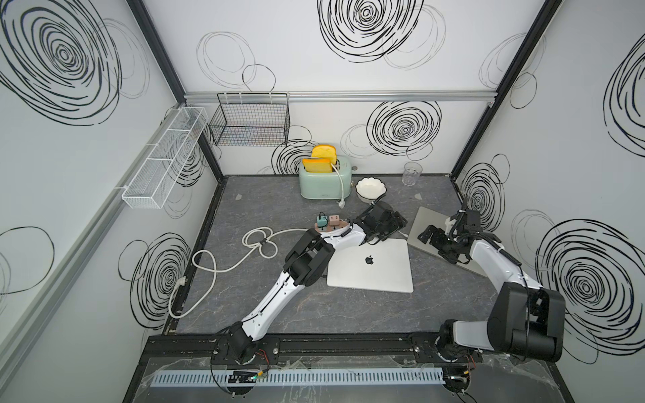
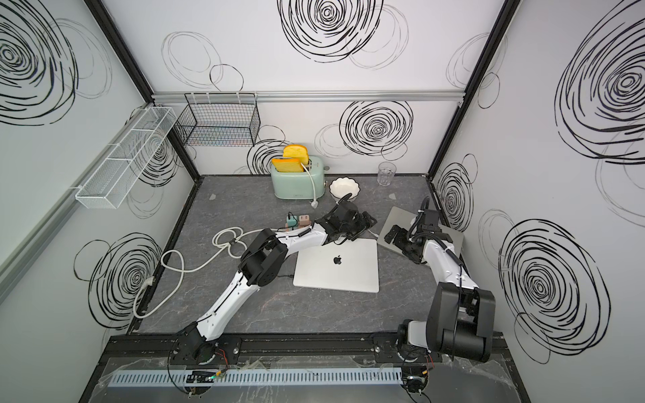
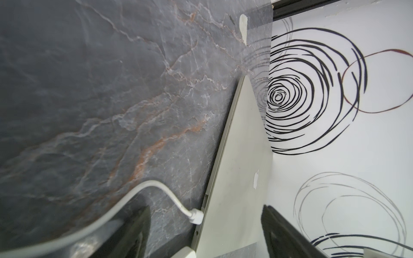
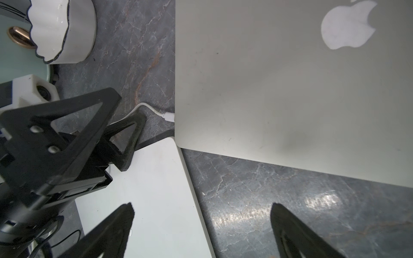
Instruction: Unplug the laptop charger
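Observation:
A white charging cable ends in a small plug (image 3: 196,216), seated in the side edge of the grey laptop (image 3: 234,180) in the left wrist view. The same plug (image 4: 169,116) shows at that laptop's left edge in the right wrist view. My left gripper reaches toward it with fingers (image 3: 129,234) apart and nothing between them closed on the cable. Over the grey laptop (image 1: 425,221) stands my right gripper, open and empty. The silver laptop (image 1: 369,268) lies in front of my left gripper (image 1: 396,223).
A power strip with a teal adapter (image 1: 321,220) and a pink adapter (image 1: 334,219) sits behind the left forearm. Farther back stand a green toaster (image 1: 325,184), a white bowl (image 1: 371,189) and a glass (image 1: 412,173). A white cord (image 1: 258,244) loops across the left.

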